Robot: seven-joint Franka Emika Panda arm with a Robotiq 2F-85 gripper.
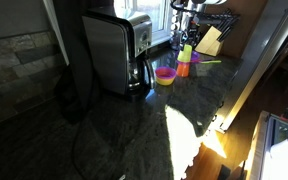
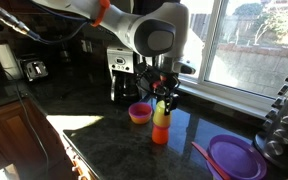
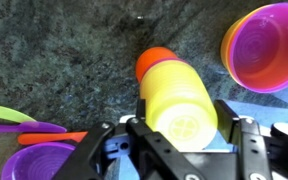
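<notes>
A yellow cup [image 3: 179, 95] is between the fingers of my gripper, which is shut on it; its round base faces the wrist camera. Directly beneath it stands an orange cup [image 2: 160, 132] on the dark counter. In exterior view 2 the yellow cup [image 2: 164, 110] lines up with the orange one and looks to meet its top; whether it rests there I cannot tell. Only an edge of the orange cup [image 3: 154, 58] shows in the wrist view, the rest being hidden under the yellow cup.
A pink and yellow bowl [image 2: 140, 113] stands close by, near the coffee maker [image 1: 121, 50]. On the other side lie a purple plate [image 2: 239, 160] and several coloured utensils, including a red one [image 2: 212, 160]. The window is behind. Much of the counter [image 1: 134, 130] is clear.
</notes>
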